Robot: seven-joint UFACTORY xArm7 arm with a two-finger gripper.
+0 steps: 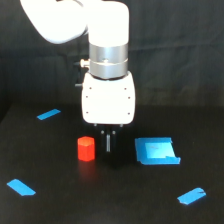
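Observation:
A small red block sits on the dark table, left of the middle. My gripper hangs from the white arm just to the right of the block, with a narrow gap of table showing between the two. The gripper's fingers look thin and dark against the black table, so their opening is hard to make out. Nothing shows held at their tips.
A blue square, tray-like with a lighter rim, lies to the right of the gripper. Strips of blue tape mark the table at the left back, left front and right front. The front middle is clear.

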